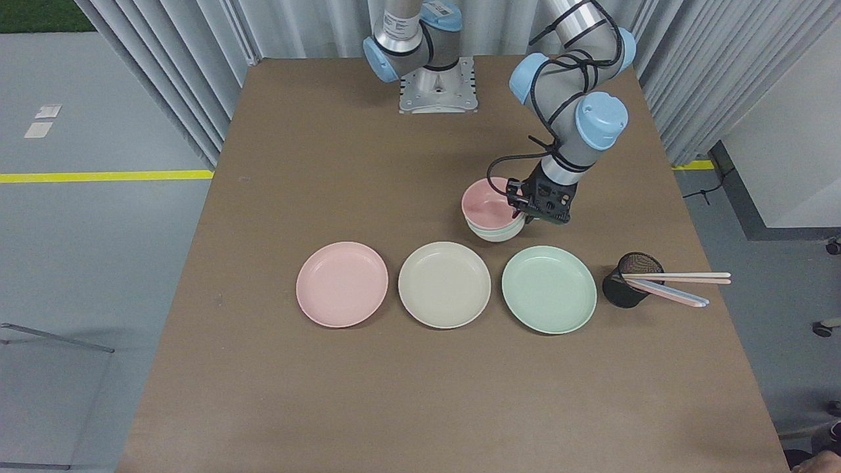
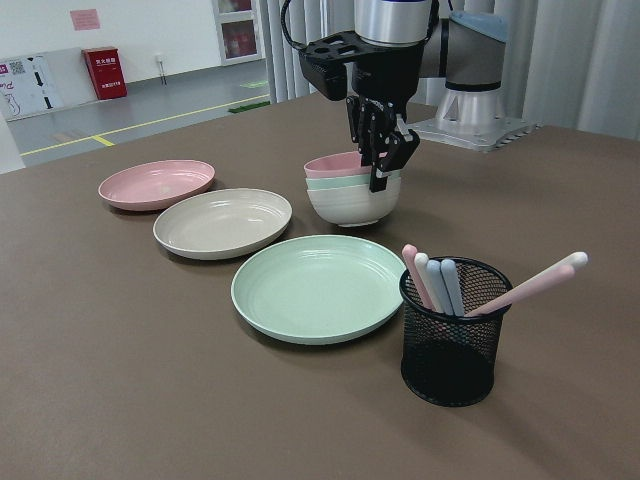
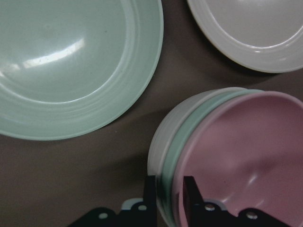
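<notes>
Three nested bowls, pink on top of mint and white, stand behind the plates. My gripper is down at their rim, one finger inside the pink bowl and the other outside the white one, the stacked walls between them. Whether the fingers grip the walls or just flank them is hard to tell. In the front view a row holds a pink plate, a cream plate and a mint plate.
A black mesh cup with several chopsticks stands right of the mint plate in the front view. The front and left of the table are clear.
</notes>
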